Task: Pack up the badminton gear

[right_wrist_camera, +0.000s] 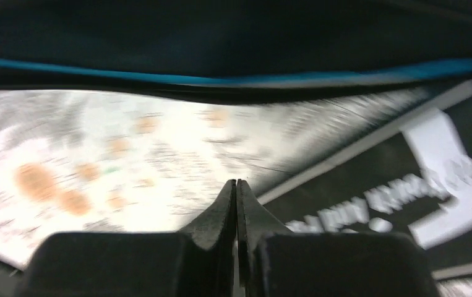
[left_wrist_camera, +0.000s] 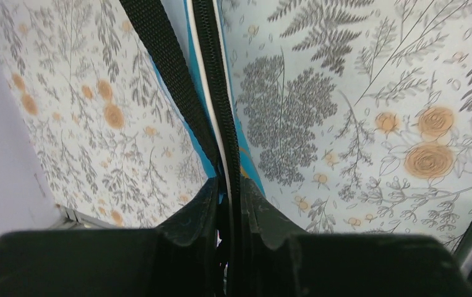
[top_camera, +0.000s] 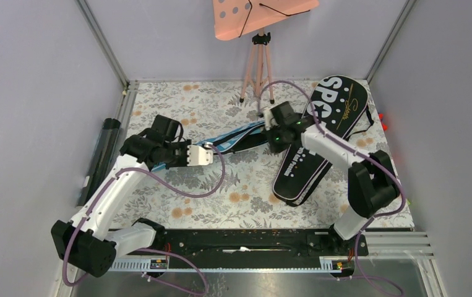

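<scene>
A blue-and-black zippered bag [top_camera: 230, 138] stretches across the middle of the mat [top_camera: 208, 198]. At its left end my left gripper is shut on it, with the white-edged zipper and black strap running between the fingers in the left wrist view. My right gripper is shut near the bag's right part, fingertips together; anything held there is hidden. The black SPORT racket bag [top_camera: 320, 111] lies diagonally on the right, partly behind the right arm, and shows blurred under that gripper in the right wrist view.
A pink easel [top_camera: 259, 59] stands at the back. A dark roll [top_camera: 100, 161] lies along the left side, outside the mat. The mat's front middle is clear. Small red items [top_camera: 383, 120] sit beyond the mat's right edge.
</scene>
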